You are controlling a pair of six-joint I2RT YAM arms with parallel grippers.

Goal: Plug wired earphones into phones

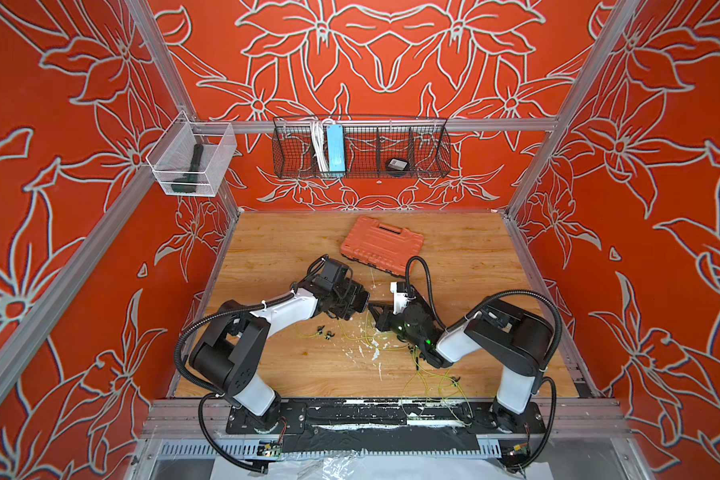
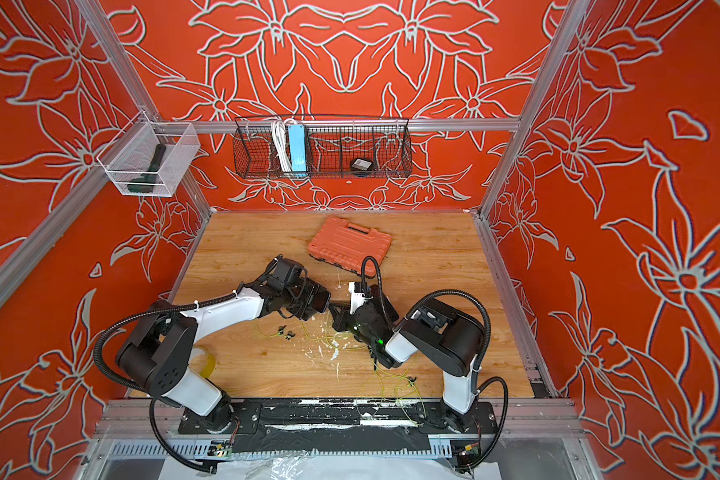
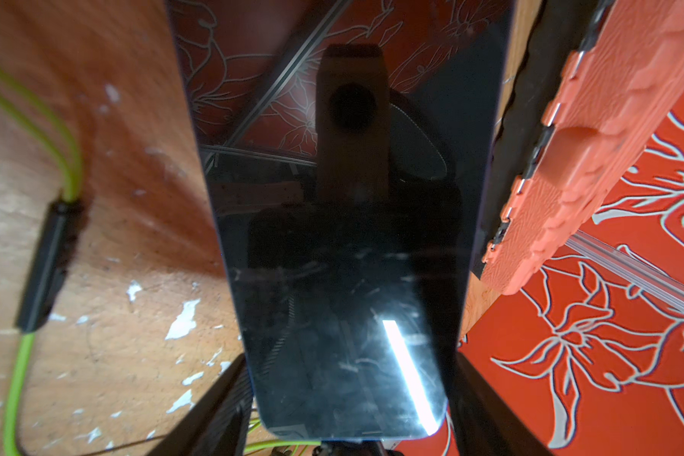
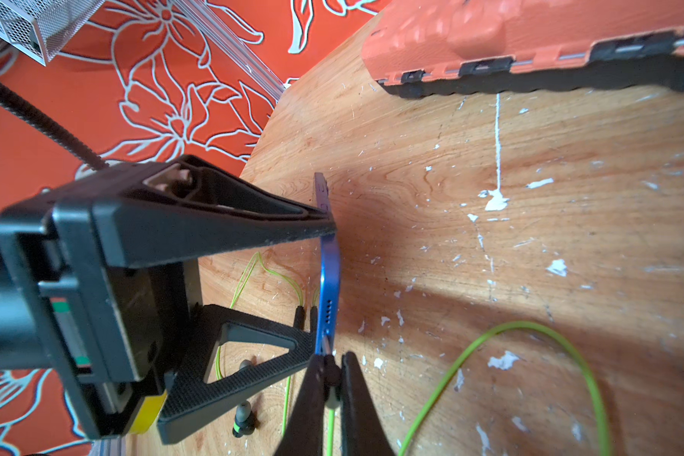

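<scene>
A dark-screened phone (image 3: 342,288) with a blue edge (image 4: 328,281) is held upright in my left gripper, which is shut on it. My right gripper is shut at the phone's lower edge, where a plug with a yellow-green cable sits between its fingertips; whether the plug is inside the port cannot be told. Yellow-green earphone cables (image 1: 440,380) with black parts lie loose on the wooden table around both grippers. In both top views the grippers face each other at mid-table.
An orange case (image 1: 381,244) lies behind the grippers. A black wire basket (image 1: 408,148) and a white basket (image 1: 190,160) hang on the walls. Small black pieces (image 1: 328,334) lie near the left gripper. The table's back corners are clear.
</scene>
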